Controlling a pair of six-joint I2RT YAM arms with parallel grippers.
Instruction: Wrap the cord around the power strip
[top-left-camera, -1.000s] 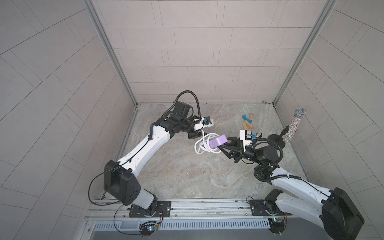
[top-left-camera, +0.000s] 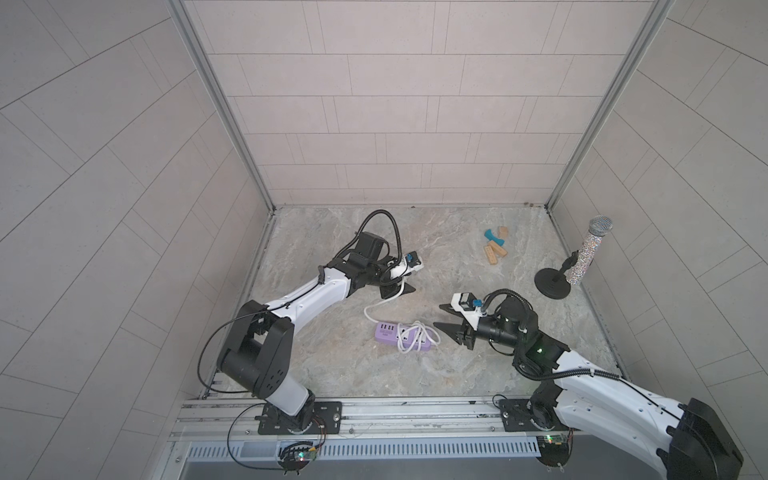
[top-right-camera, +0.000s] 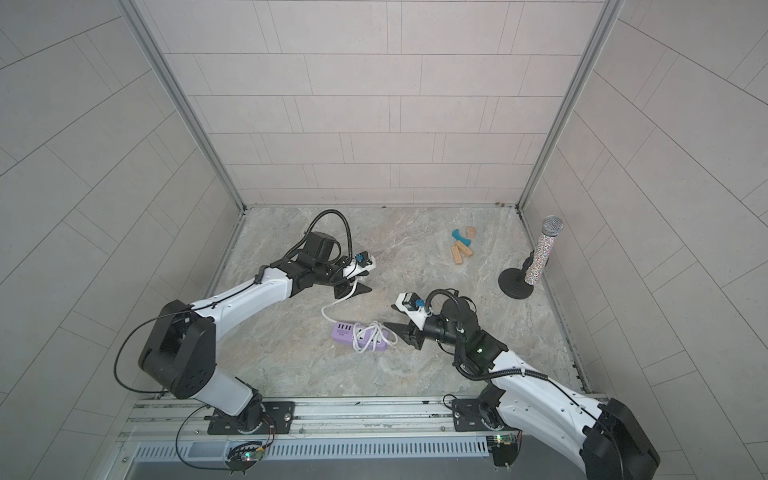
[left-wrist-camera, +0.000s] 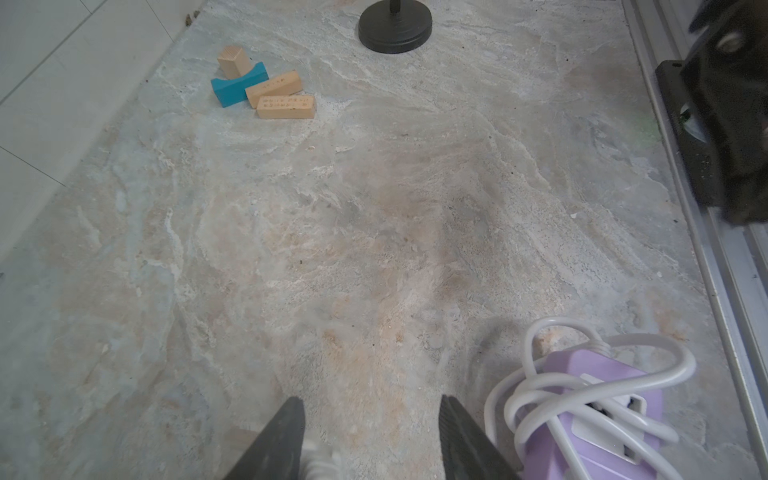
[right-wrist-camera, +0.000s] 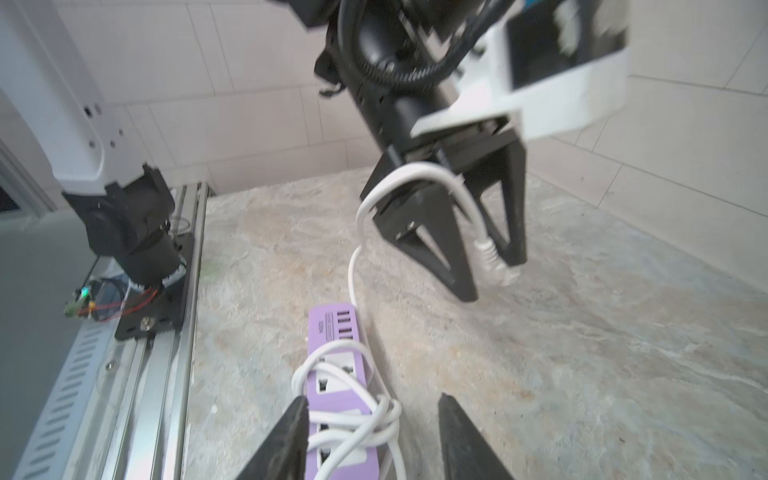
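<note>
The purple power strip (top-left-camera: 388, 332) lies on the marble floor with loops of white cord (right-wrist-camera: 352, 416) piled loosely over much of it. A length of cord runs up from it to my left gripper (top-left-camera: 404, 288), behind and left of the strip, where its ribbed end hangs near the fingers; in the right wrist view those fingers stand apart. My right gripper (top-left-camera: 442, 318) is just right of the strip, fingers apart and empty, pointing toward it.
Wooden blocks (left-wrist-camera: 285, 108) and a blue block (left-wrist-camera: 240, 84) lie at the back right, near a black-based microphone stand (top-left-camera: 552, 281). The middle of the floor behind the strip is clear.
The power strip and cord have come down from my right gripper onto the floor. That gripper let go and moved lower; my left arm also lowered.
</note>
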